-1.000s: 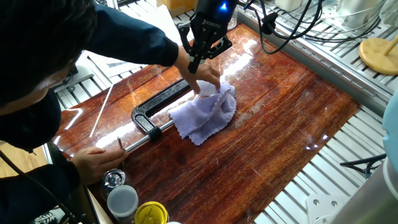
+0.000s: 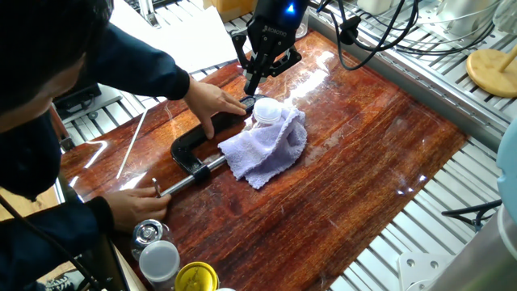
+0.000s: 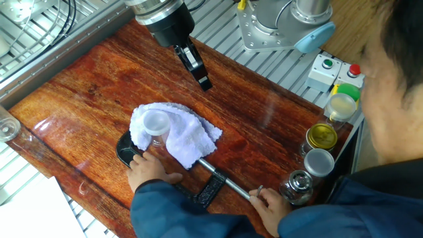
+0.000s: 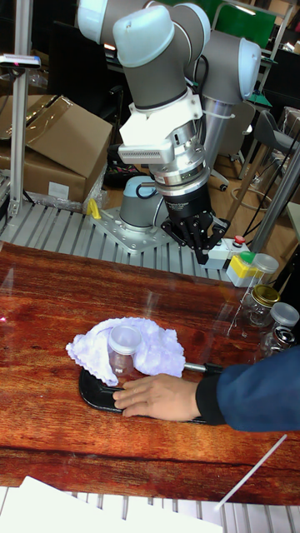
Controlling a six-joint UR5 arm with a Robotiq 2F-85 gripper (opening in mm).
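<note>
Above the table, my gripper (image 2: 253,86) points downward with its fingertips together and nothing visible between them. In the second exterior view, the gripper (image 3: 204,85) hangs clear of the cloth. A pale purple cloth (image 3: 192,135) lies crumpled on the tabletop. It wraps partly around a small clear jar with a whitish lid (image 3: 156,122), which stands upright. Against the cloth lies a black C-clamp (image 2: 187,152), its metal screw rod (image 3: 228,182) running partly under the fabric. A person's hand (image 4: 158,396) rests on the clamp frame, and the other hand (image 2: 136,210) is at the rod's handle.
Several lidded jars, one with a yellow lid (image 2: 197,277), stand along one table edge near the person. Another clear container (image 3: 8,128) sits at the opposite end. The person's arms cover one side of the table, while much of the glossy wooden tabletop (image 2: 367,153) is bare.
The person's hand has moved from the jar beside the cloth down onto the clamp's frame, leaving the jar lid uncovered. My gripper, the cloth and the clamp look unmoved.
</note>
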